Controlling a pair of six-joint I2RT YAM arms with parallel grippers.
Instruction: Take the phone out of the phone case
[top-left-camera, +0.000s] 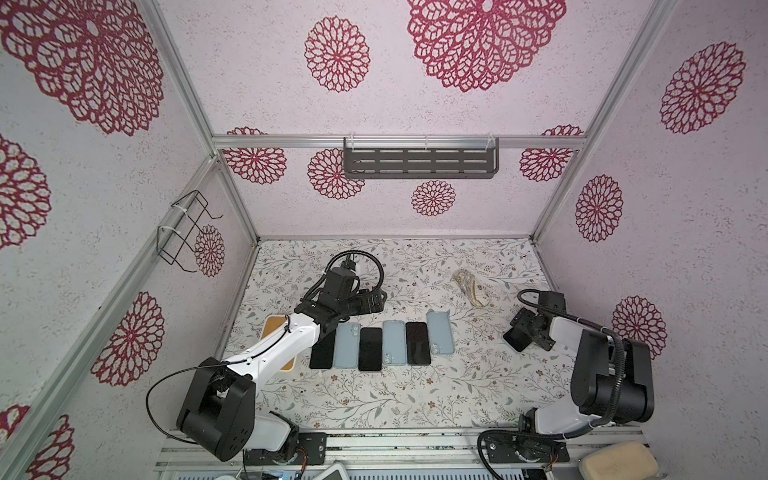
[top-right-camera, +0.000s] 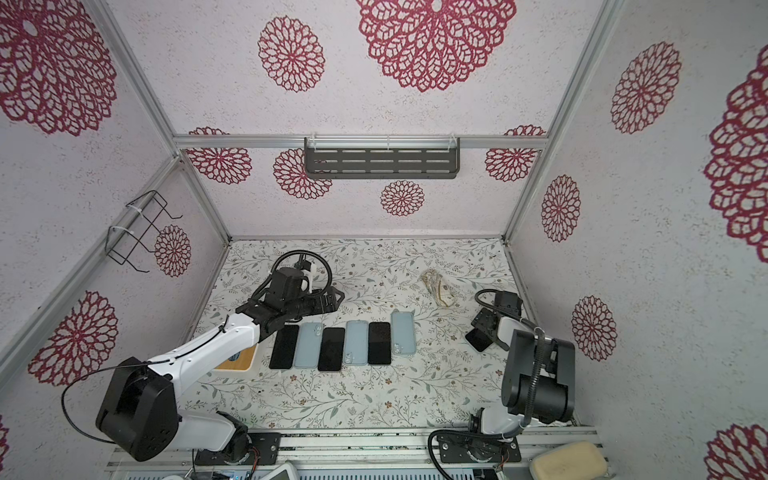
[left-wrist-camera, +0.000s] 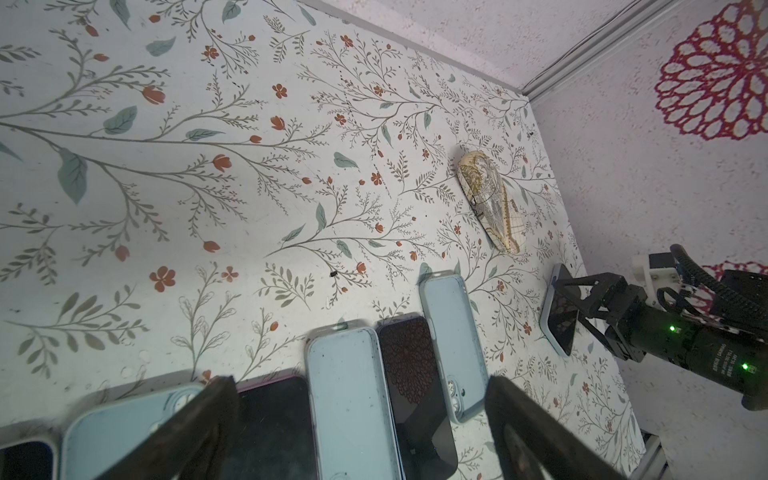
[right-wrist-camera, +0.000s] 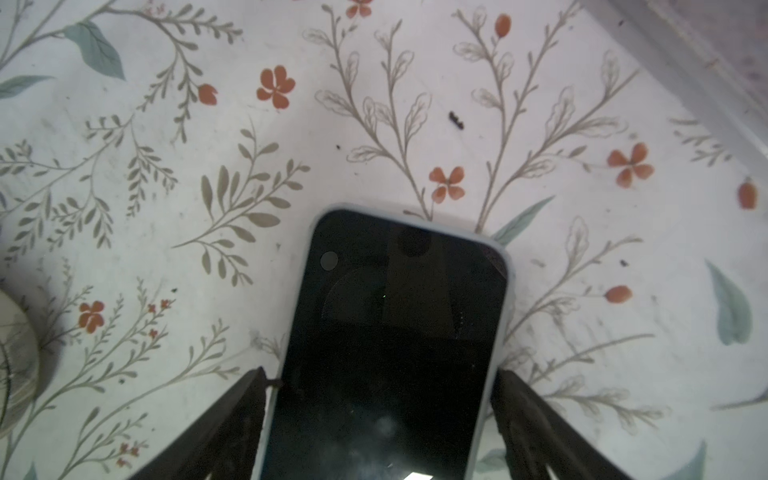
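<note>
A dark phone (right-wrist-camera: 392, 320) with a pale rim, which may be its case, lies on the floral table at the right, seen also in the top left view (top-left-camera: 516, 340). My right gripper is over it, fingertips at its two long sides; whether they touch is unclear. My left gripper hangs open, fingers apart, above a row of black phones (left-wrist-camera: 416, 392) and light blue empty cases (left-wrist-camera: 352, 404) at the centre-left of the table.
A crumpled beige patterned item (top-left-camera: 470, 288) lies behind the right gripper's phone. An orange item (top-left-camera: 273, 328) is at the row's left end, partly behind the left arm. The right wall is close to the right gripper; the back of the table is mostly clear.
</note>
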